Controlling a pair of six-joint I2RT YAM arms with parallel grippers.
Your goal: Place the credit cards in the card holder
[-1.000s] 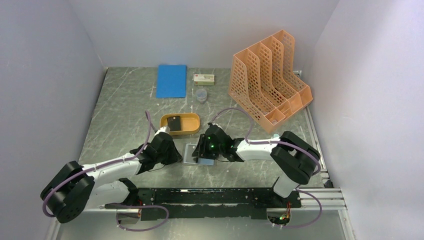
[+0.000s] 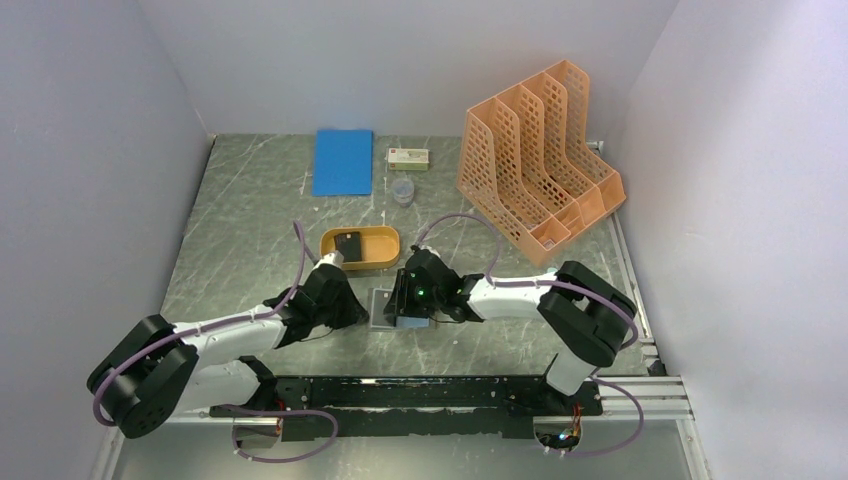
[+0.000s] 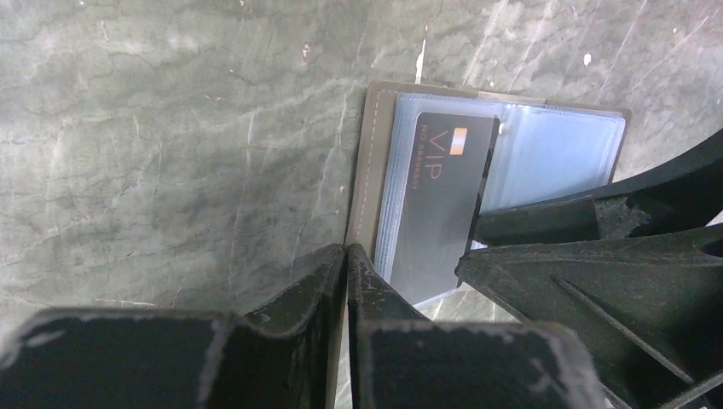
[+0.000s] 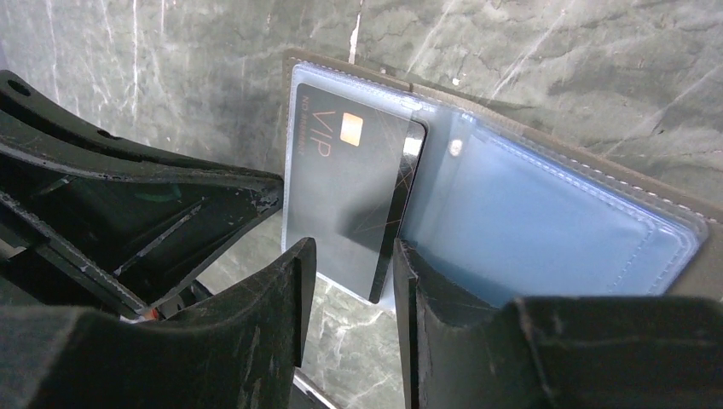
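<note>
The card holder [image 4: 546,213], brown-edged with clear bluish pockets, lies opened out on the table. Under the clear sleeve on its left side sits a dark VIP card [image 4: 349,183]; a narrow edge of it shows past the sleeve towards the fold. The right-hand pocket [image 3: 558,149] looks empty. My left gripper is shut on the holder's left border. Above the card's inner edge, my right gripper stands part open, one finger on each side of that edge; whether the fingers touch it I cannot tell.
Behind the arms is an orange tray [image 2: 385,264] with a dark item [image 2: 348,246] in it. Farther back lie a blue folder [image 2: 342,163], a small box [image 2: 408,159] and a clear cup [image 2: 402,192]. An orange file rack [image 2: 530,160] stands at the right. The left of the table is free.
The left gripper and the card holder have shifted slightly to the right. My right gripper has moved very slightly, staying over the holder.
</note>
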